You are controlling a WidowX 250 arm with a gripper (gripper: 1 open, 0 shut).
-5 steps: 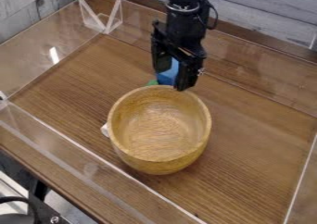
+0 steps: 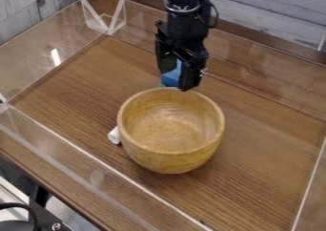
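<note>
My black gripper (image 2: 181,63) hangs over the upper middle of the camera view, open, just in front of a blue object (image 2: 171,78) that it partly hides. A small green piece beside the blue object is barely visible. Below stands a large yellow bowl (image 2: 170,139), empty. A small white object (image 2: 114,134) lies at the bowl's left side, partly hidden by it.
The wooden tray floor (image 2: 261,168) is clear to the right and left of the bowl. Clear walls edge the left side. A black cable lies at the bottom left corner.
The gripper has shifted slightly to the left. The bowl sits a little further right in the view, and more of the white object shows.
</note>
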